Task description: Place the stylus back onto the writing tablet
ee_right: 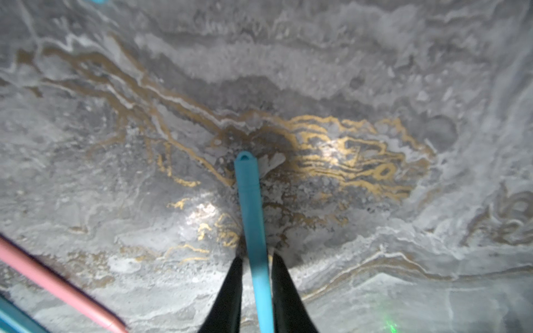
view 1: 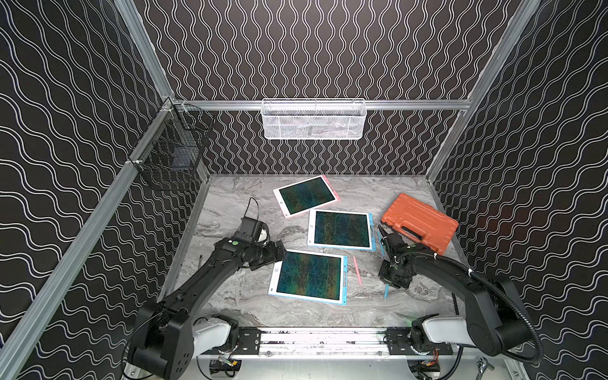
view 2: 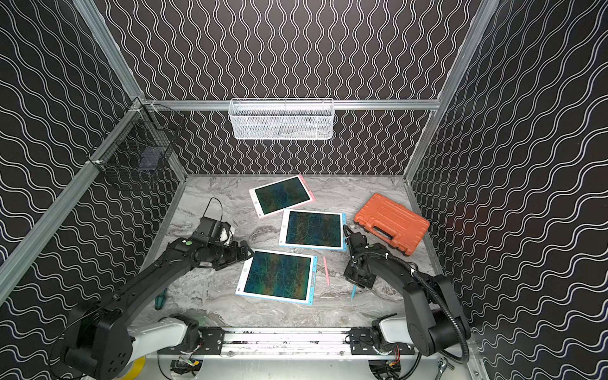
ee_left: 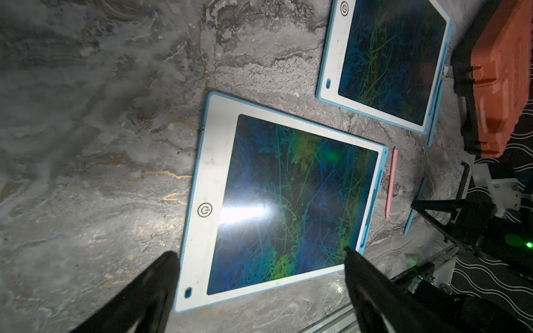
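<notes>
A blue stylus (ee_right: 252,205) lies on the marble table, and in the right wrist view it runs between the fingers of my right gripper. Those fingers stand close on either side of it, with a narrow gap still showing at the left. Left of it lie a pink stylus (view 1: 357,270) and the large blue-edged tablet (ee_left: 194,244). My left gripper is open above that tablet's left side, nothing between its fingers. Another blue-edged tablet (view 1: 342,247) sits farther back, a second blue stylus (ee_left: 436,113) along its right edge. Behind is a pink-edged tablet (view 1: 307,195).
An orange case (view 1: 421,221) rests at the back right, close to my right arm. A white mesh basket (view 1: 313,121) hangs on the rear wall, a black wire basket (view 1: 171,152) on the left. The table's front strip is mostly clear.
</notes>
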